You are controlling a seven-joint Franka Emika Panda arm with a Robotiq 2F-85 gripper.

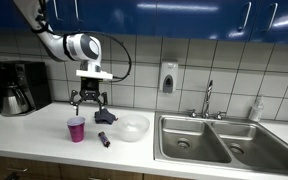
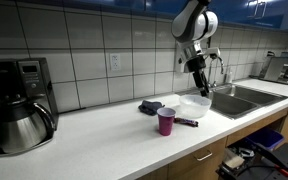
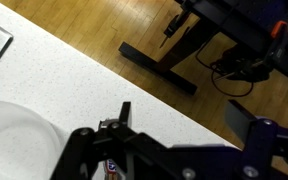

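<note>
My gripper point(image 1: 89, 103) hangs above the counter, near the purple cup point(image 1: 76, 128) in exterior view 1. Its fingers stand wide apart in the wrist view, and nothing shows in the gap between them point(image 3: 182, 115). A small dark oblong object point(image 1: 104, 140) lies on the counter between the cup and a translucent white bowl point(image 1: 133, 127). In the wrist view, part of that dark object point(image 3: 112, 128) shows beside a finger, and the bowl point(image 3: 19, 145) fills the lower left corner. Behind them lies a crumpled dark cloth point(image 2: 151, 107).
A double sink point(image 1: 216, 140) with a faucet point(image 1: 207, 98) is to the bowl's right. A coffee maker point(image 2: 26, 105) stands at the counter's far end. The counter's front edge runs close to the cup. A broad stretch of white counter point(image 2: 84, 140) is clear.
</note>
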